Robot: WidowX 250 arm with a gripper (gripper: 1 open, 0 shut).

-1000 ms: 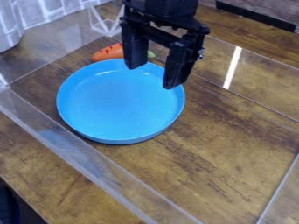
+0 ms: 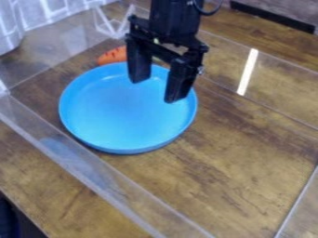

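Note:
The black gripper [image 2: 159, 78] hangs over the back half of a round blue plate [image 2: 99, 116], its two fingers spread apart, one at the left and one at the right, open. An orange carrot [image 2: 112, 55] lies behind the plate at the back left, partly hidden by the gripper.
The wooden surface [image 2: 230, 163] is clear to the right and front of the plate. Clear panels or strips edge it at the left and right. A pale object sits in the top left corner.
The gripper has shifted left and looks narrower in view, still over the plate. The plate and carrot have not visibly moved.

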